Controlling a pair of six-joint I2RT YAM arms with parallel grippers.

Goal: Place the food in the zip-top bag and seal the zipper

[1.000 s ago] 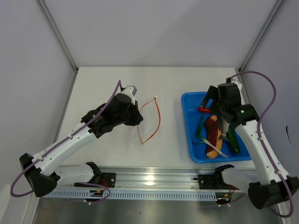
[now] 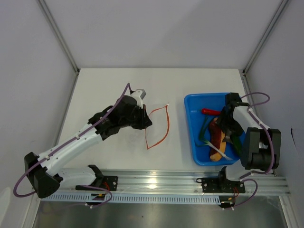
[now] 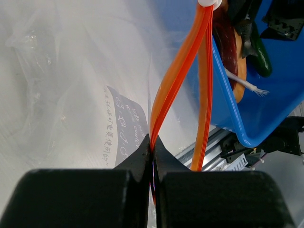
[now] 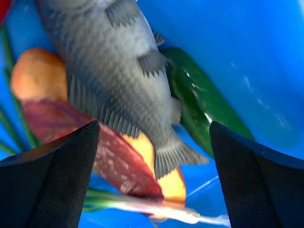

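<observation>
My left gripper is shut on the red-orange zipper edge of the clear bag, whose mouth hangs open beside it. My right gripper is open, low over food in the blue tray: a grey fish directly between and beyond its fingers, a green cucumber, a red-and-orange piece under the fish, and a white-green scallion. In the top view the right gripper hides much of the fish.
The blue tray fills the right of the table, also holding a red item. The table left and behind the bag is bare.
My right gripper has come down into the tray over the fish, its arm folding back. My left gripper has shifted slightly right with the bag edge.
</observation>
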